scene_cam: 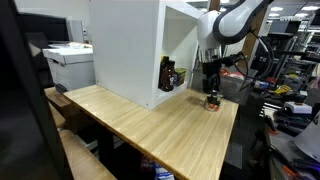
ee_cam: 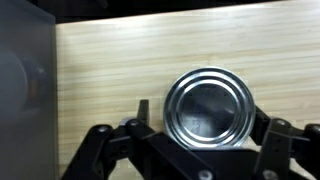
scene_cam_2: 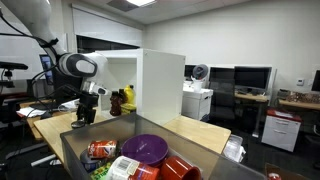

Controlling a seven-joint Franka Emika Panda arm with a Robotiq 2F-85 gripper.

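A can with a silver lid (ee_cam: 208,108) stands upright on the wooden table (scene_cam: 150,115), near its far right end in exterior view 1, where the can (scene_cam: 213,104) looks reddish. Just above it is my gripper (scene_cam: 212,91), pointing down. In the wrist view the two fingers of the gripper are spread to either side of the lid. A gap shows between the left finger and the rim; the right finger (ee_cam: 261,121) is close to the rim. How far down the can the fingertips reach is hard to tell.
A white shelf unit (scene_cam: 125,45) stands on the table, with dark bottles (scene_cam: 167,75) inside. In exterior view 2 a grey bin (scene_cam_2: 205,157) holds a purple bowl (scene_cam_2: 146,150) and several cans. A grey wall (ee_cam: 25,90) borders the wrist view's left.
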